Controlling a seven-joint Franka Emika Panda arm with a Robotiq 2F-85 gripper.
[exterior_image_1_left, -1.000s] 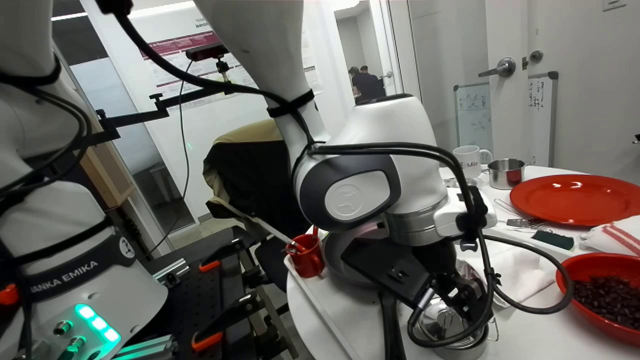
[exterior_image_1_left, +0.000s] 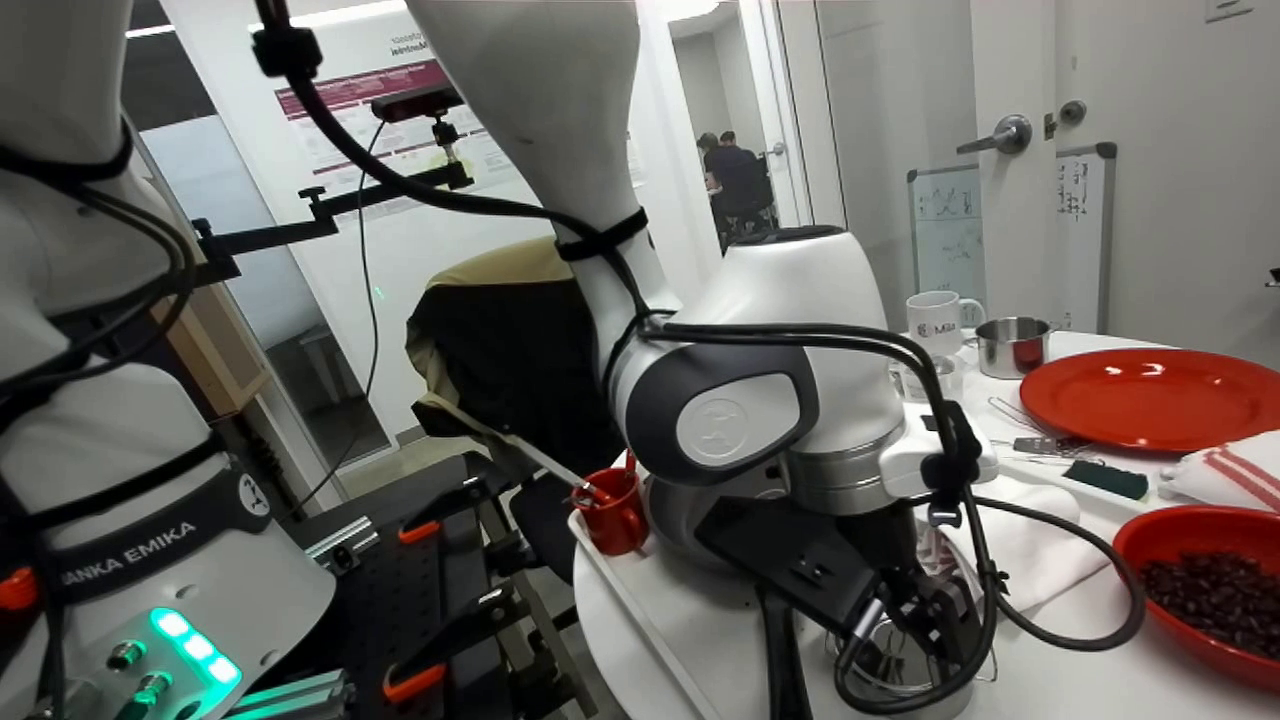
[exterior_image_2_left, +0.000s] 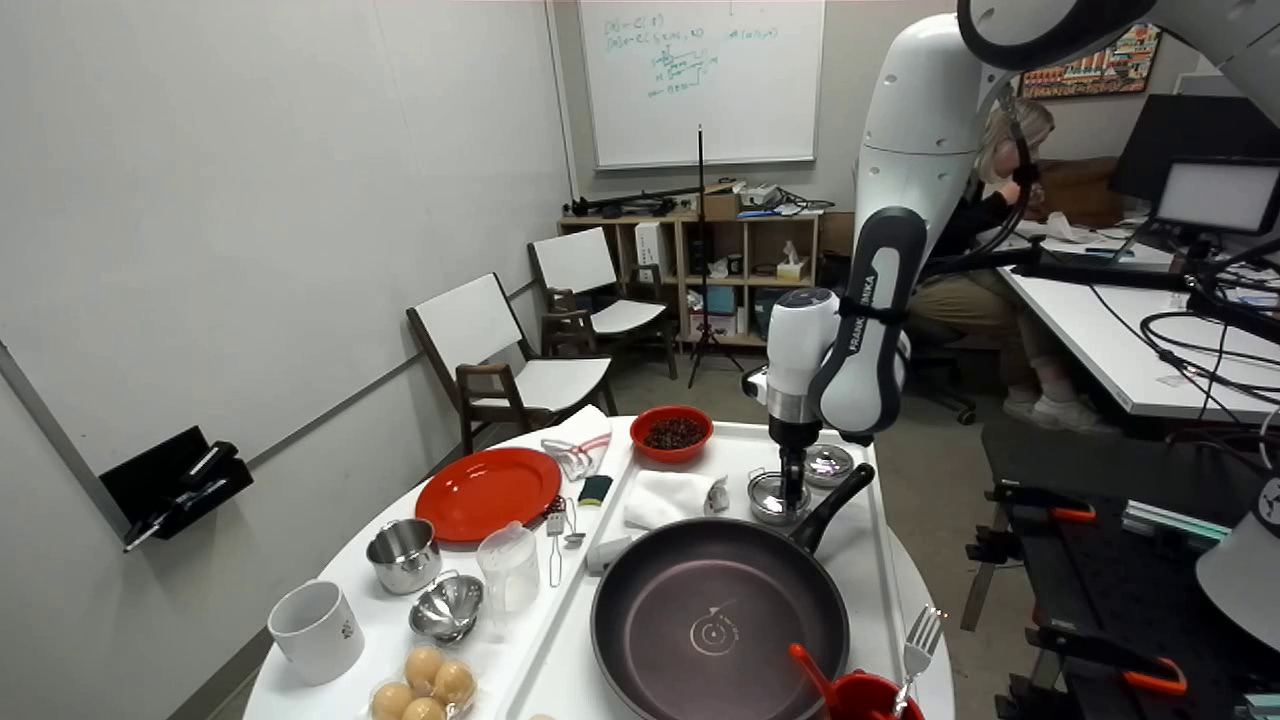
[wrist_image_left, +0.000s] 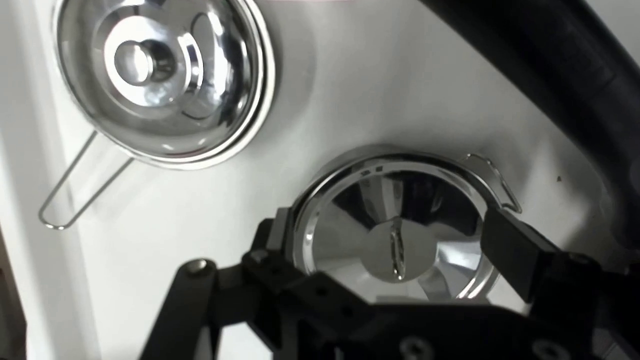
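Observation:
Below my gripper is a round steel pot with a shiny lid (wrist_image_left: 342, 240), which has a thin upright handle (wrist_image_left: 397, 249) at its centre. The fingers stand open, one finger (wrist_image_left: 279, 231) by the left rim and the other finger (wrist_image_left: 513, 252) by the right; whether they touch the pot cannot be told. Nothing is held between them. A wire side handle (wrist_image_left: 501, 183) sticks out at the pot's upper right. In exterior view 2 the gripper (exterior_image_2_left: 792, 502) hides part of the lidded pot (exterior_image_2_left: 768, 510).
A second steel pot with a knobbed lid (wrist_image_left: 162, 129) sits close by. The frying pan (exterior_image_2_left: 708, 624) lies nearby, its black handle (wrist_image_left: 558, 78) passing right of the gripper. A white towel (exterior_image_2_left: 666, 498) and a red bowl of beans (exterior_image_2_left: 648, 450) are also near.
In exterior view 1 the gripper has come down closer to the pot and shifted slightly right. The objects on the table appear unmoved.

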